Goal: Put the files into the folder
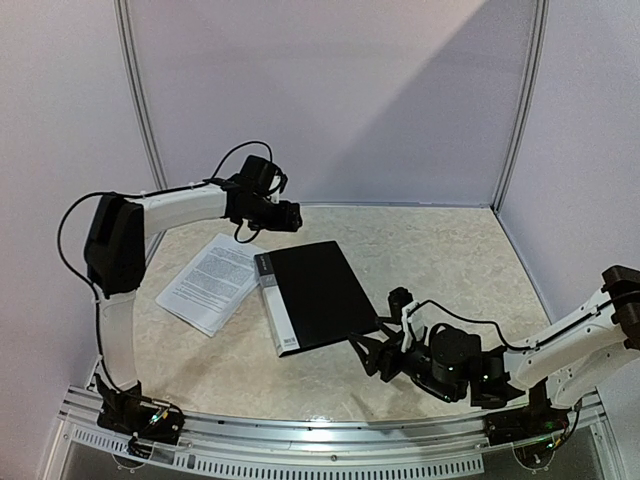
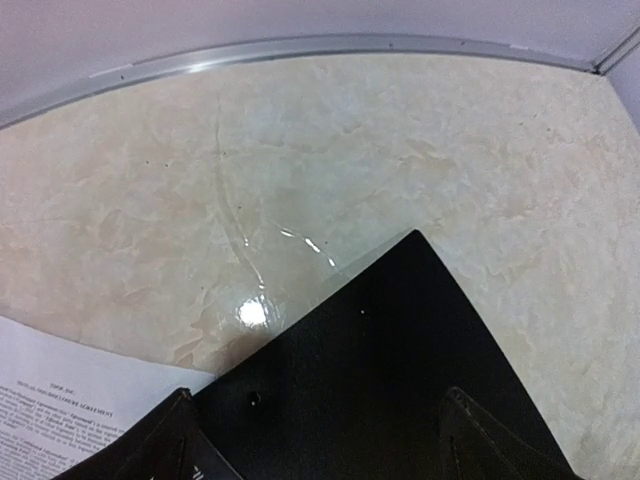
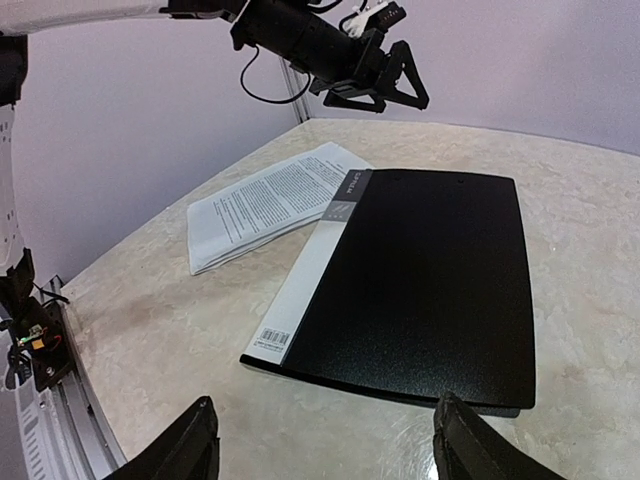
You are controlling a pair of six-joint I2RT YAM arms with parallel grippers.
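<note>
A black folder (image 1: 318,295) with a pale spine strip lies closed and flat mid-table. Printed sheets (image 1: 208,283) lie left of it, reaching close to its upper left corner. My left gripper (image 1: 290,216) hangs above the folder's back edge; its fingers stand apart in the left wrist view, nothing between them but the folder and paper below. My right gripper (image 1: 372,340) is open at the folder's near right corner, with nothing held; its fingers frame the folder's front edge in the right wrist view.
The table (image 1: 450,245) is bare at the back right and along the front left. Pale walls (image 1: 330,100) enclose the back and sides, with a metal rail (image 1: 330,430) along the front.
</note>
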